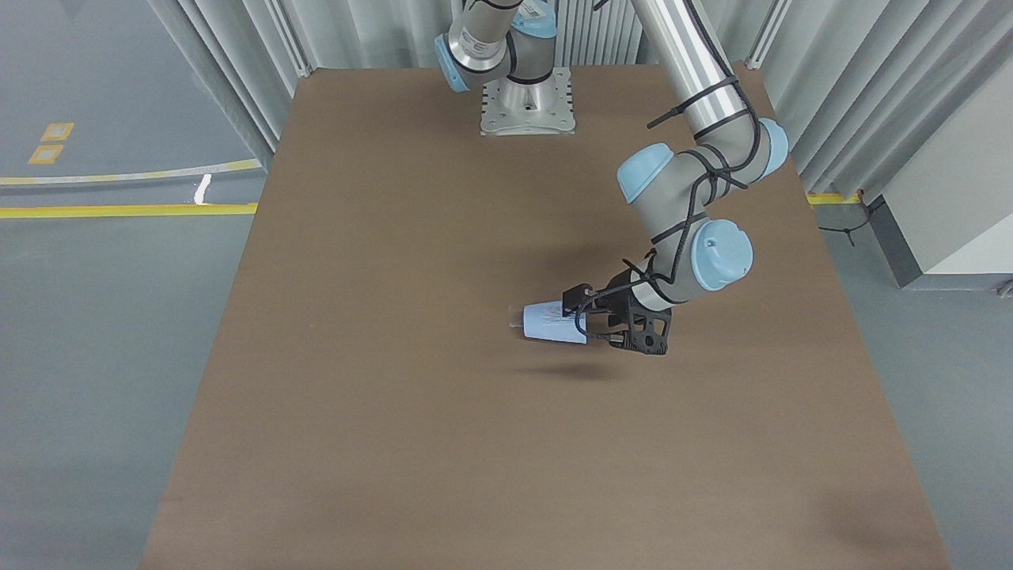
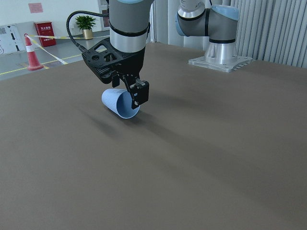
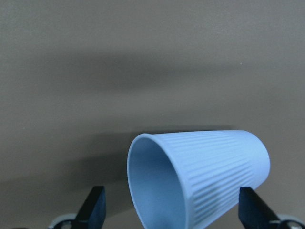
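A light blue ribbed cup [image 1: 552, 321] lies on its side on the brown table [image 1: 408, 418], its mouth facing my gripper [image 1: 598, 318] in the front view. In the left view the gripper [image 2: 125, 93] hangs just above the cup [image 2: 111, 99] by its rim. The wrist view shows the cup [image 3: 214, 176] below and between the two open fingertips, its hollow inside visible. Nothing is held; whether the fingers touch the cup cannot be told.
My own arm's base [image 1: 527, 119] stands at the back of the table. The rest of the tabletop is clear.
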